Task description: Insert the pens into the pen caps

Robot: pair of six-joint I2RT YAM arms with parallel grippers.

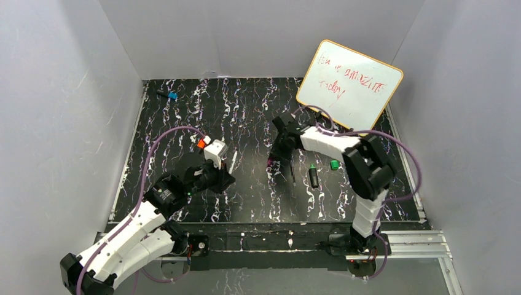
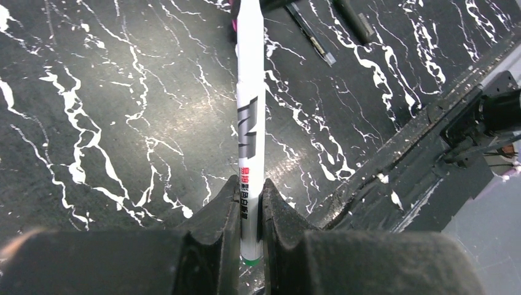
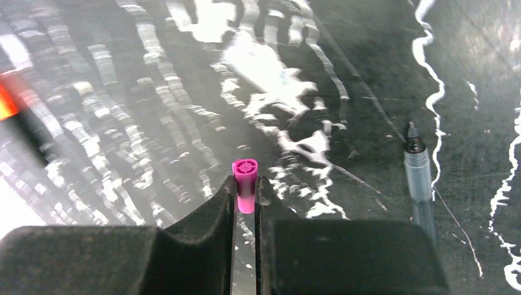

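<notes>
My left gripper is shut on a white pen (image 2: 250,92), which points up and away in the left wrist view and also shows at centre-left in the top view (image 1: 233,161). My right gripper holds a pink cap (image 3: 245,175) between its fingertips, seen end-on, low over the centre of the table. A clear pen with dark tip (image 3: 418,172) lies beside it on the black marbled table (image 1: 246,117).
A black marker (image 1: 313,177) and a green cap (image 1: 334,165) lie to the right. A blue-capped marker (image 1: 167,95) lies at the back left, an orange-and-black item (image 3: 11,101) farther right. A whiteboard (image 1: 349,86) fills the back right.
</notes>
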